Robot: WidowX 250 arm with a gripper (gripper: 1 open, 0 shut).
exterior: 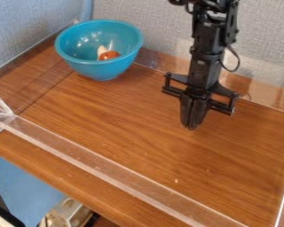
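My black gripper [192,119] hangs low over the wooden tabletop, right of centre, its fingers shut with nothing visible between them. To its upper left, apart from it, a teal bowl [82,64] stands at the back of the table, holding a small orange-red and white object [107,54] whose shape is unclear.
The front and right of the wooden tabletop [138,160] are clear. Walls stand behind and at the left. A clear, low edging runs round the work area. Beyond the front left edge are a blue floor and some hardware.
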